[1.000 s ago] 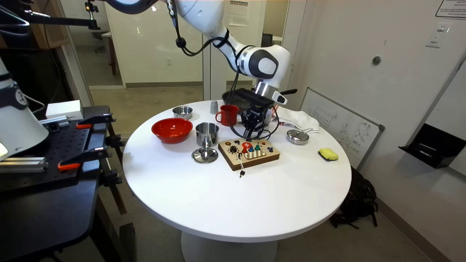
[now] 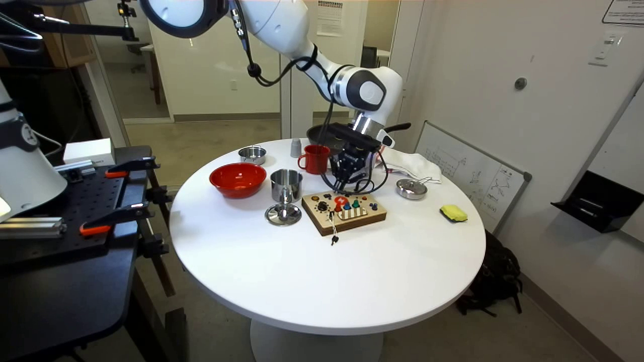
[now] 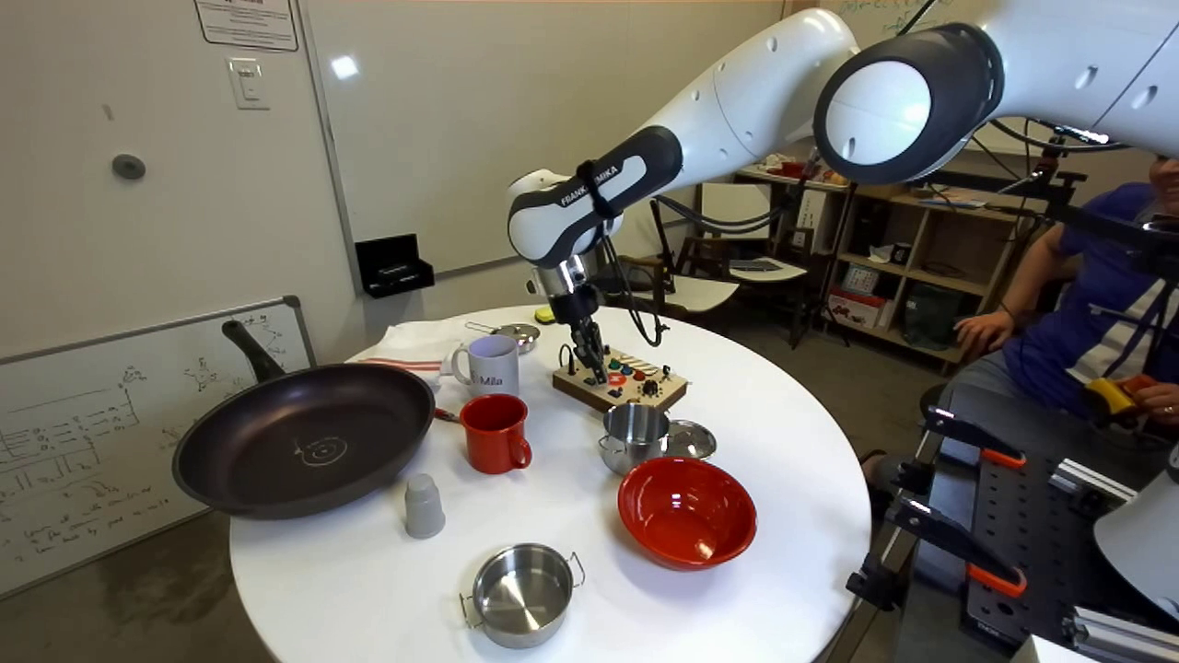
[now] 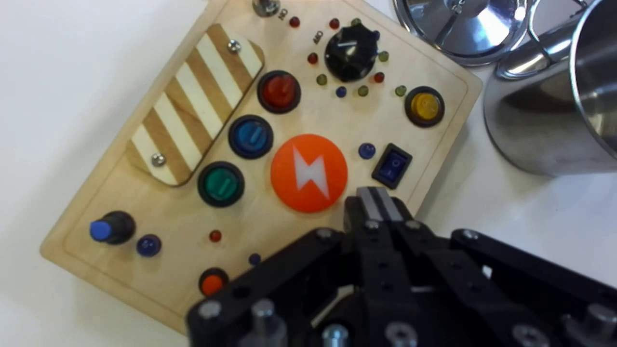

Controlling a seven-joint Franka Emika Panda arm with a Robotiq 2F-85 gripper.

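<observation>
A wooden board of switches and buttons lies on the white table, seen from above in the wrist view. On it are an orange disc with a white lightning mark, a dark blue rocker switch, a black dial and a striped wooden plate. My gripper is shut, its fingertips together with nothing showing between them. In the wrist view the tips appear just below the rocker switch and right of the orange disc; whether they touch the board I cannot tell. In exterior view 2 the gripper points down over the board's near side.
A steel pot and its lid stand close beside the board. The red mug, white mug, red bowl and large pan are nearby. The table's front in exterior view 1 is clear.
The arm has shifted very slightly, its wrist a little lower and to the right in exterior view 1. The board and the other objects have not moved.
</observation>
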